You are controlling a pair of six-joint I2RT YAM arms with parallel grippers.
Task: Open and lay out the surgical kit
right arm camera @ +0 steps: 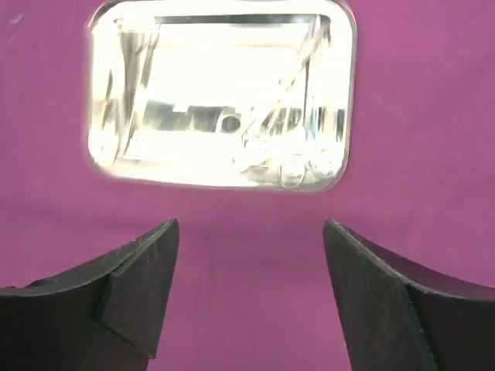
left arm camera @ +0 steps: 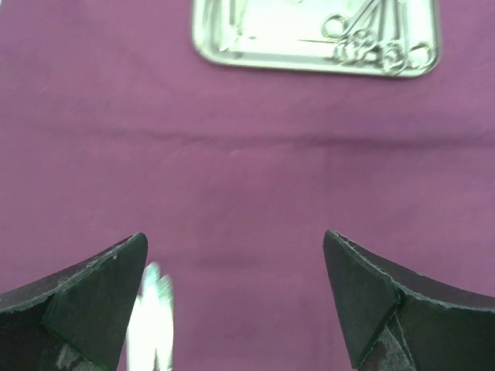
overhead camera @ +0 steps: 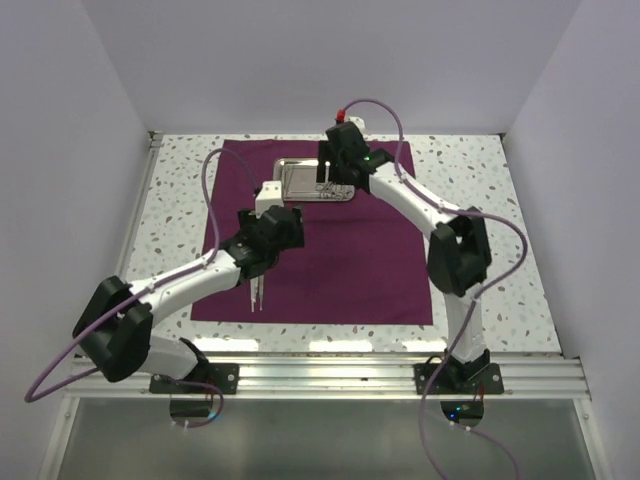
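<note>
At the back of the purple cloth [overhead camera: 340,270] lies a steel tray [overhead camera: 300,178]. In the right wrist view, ringed instruments [right arm camera: 290,154] sit in the tray's right part and slim ones [right arm camera: 128,85] along its left side. My right gripper is over the tray's near right area in the top view, its fingers apart and nothing between them. Left of the cloth's middle, my left gripper stands open and empty above the cloth. Two slim silver instruments [overhead camera: 257,293] lie side by side on the cloth's near left, partly hidden by the left arm.
The speckled table [overhead camera: 480,250] shows bare around the cloth. Much of the cloth's middle and near right is clear. Grey walls [overhead camera: 330,60] close in the back and sides.
</note>
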